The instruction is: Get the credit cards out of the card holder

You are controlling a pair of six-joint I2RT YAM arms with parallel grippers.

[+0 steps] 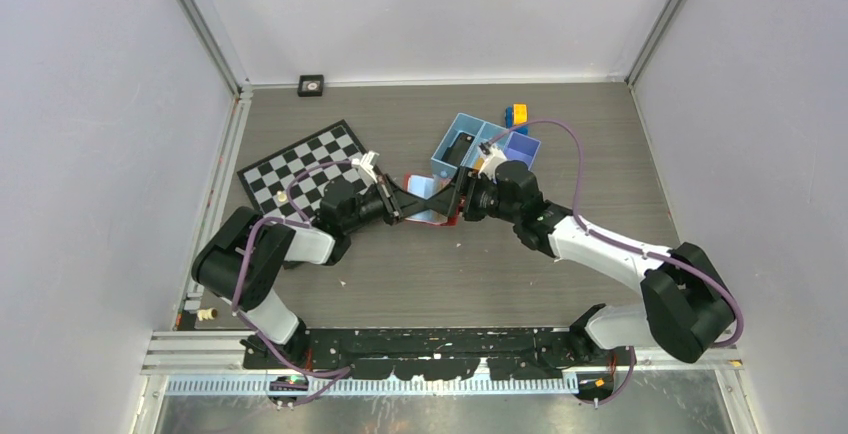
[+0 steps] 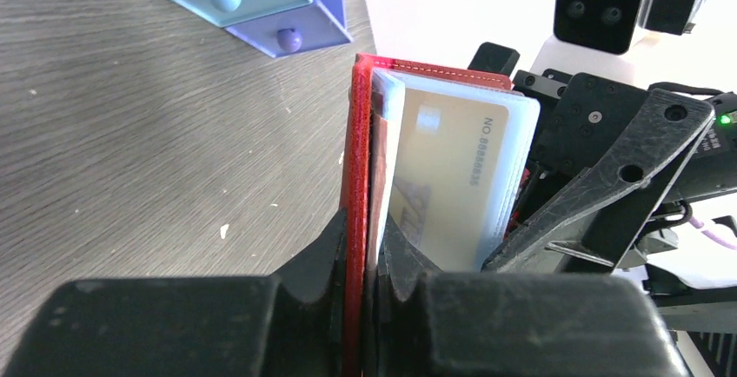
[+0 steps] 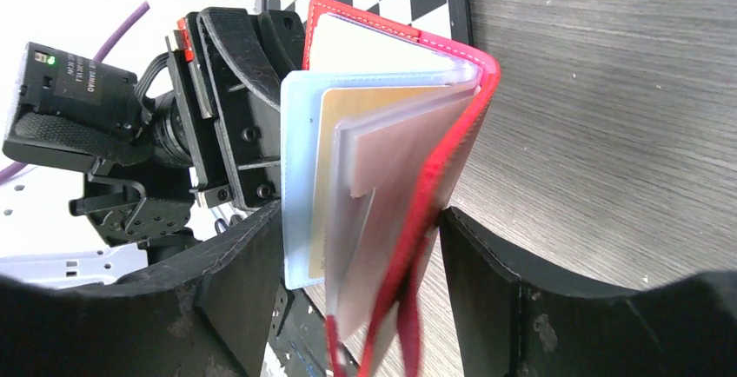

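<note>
A red-edged card holder [image 1: 450, 222] is held up between the two arms, partly hidden by the grippers in the top view. My left gripper is shut on the holder, with its red cover [image 2: 358, 142] and sleeves pinched between the fingers. A beige card [image 2: 448, 155] with printed numbers shows inside a pale blue sleeve. In the right wrist view, the holder's red spine [image 3: 439, 164] and fanned sleeves, one with a yellowish card [image 3: 326, 134], stand between the parted fingers of my right gripper. Whether those fingers touch the holder is unclear.
Behind the right gripper stands a blue and purple compartment box [image 1: 452, 144] with a black item inside. A checkered board [image 1: 300, 169] lies at the left, and a yellow and blue block [image 1: 517, 116] at the back. The front of the table is clear.
</note>
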